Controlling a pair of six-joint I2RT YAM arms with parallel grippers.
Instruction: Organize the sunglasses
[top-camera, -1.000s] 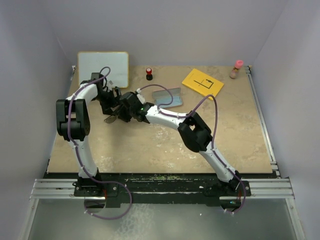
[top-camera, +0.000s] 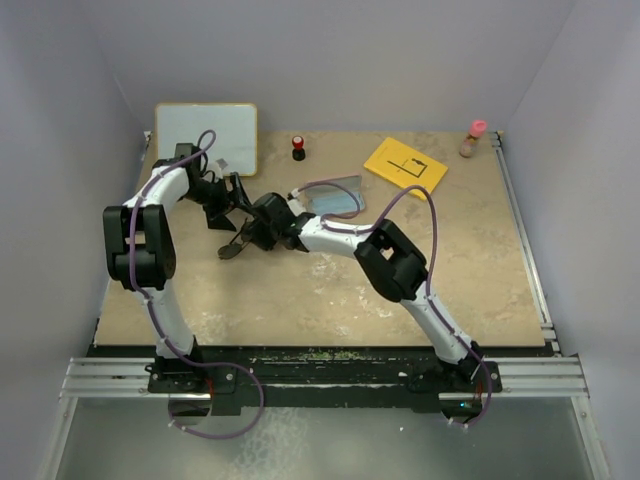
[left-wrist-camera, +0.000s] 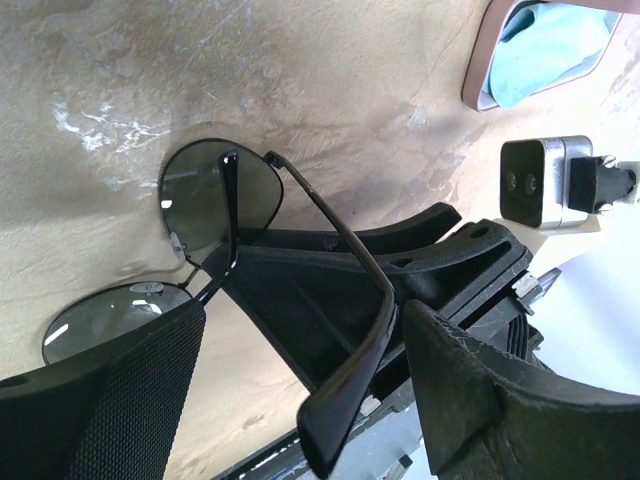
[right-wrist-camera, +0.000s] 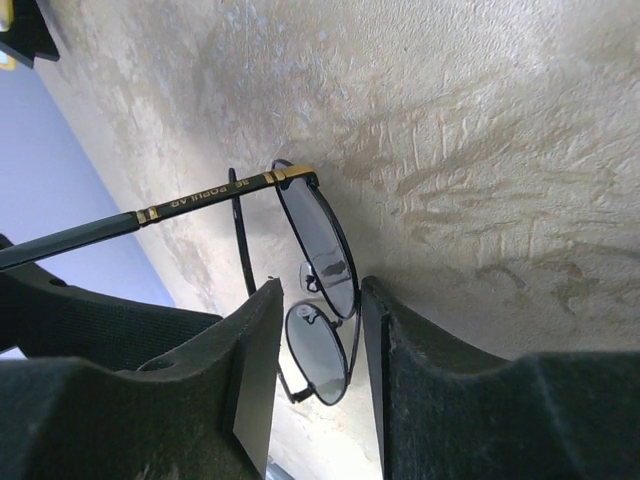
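Dark-lensed sunglasses (top-camera: 232, 249) are on the left side of the table, one temple unfolded and the other folded. In the left wrist view one temple (left-wrist-camera: 372, 345) rises between the parted fingers of my left gripper, with gaps visible. The other temple ends near the left finger, and the lenses (left-wrist-camera: 215, 190) are beyond the fingertips. My right gripper is a little open around the lens frame. The rim (right-wrist-camera: 350, 262) passes close to its right finger; whether they touch is unclear. From above, both grippers largely cover the sunglasses.
An open case (top-camera: 338, 197) with a blue cloth (left-wrist-camera: 545, 50) inside is behind the right arm. Along the back are a white board (top-camera: 205, 125), a red-topped stamp (top-camera: 298, 148), a yellow folder (top-camera: 405, 165) and a pink-capped bottle (top-camera: 472, 138). The front and right of the table are clear.
Over the last second both grippers and the sunglasses have shifted slightly toward the front and right.
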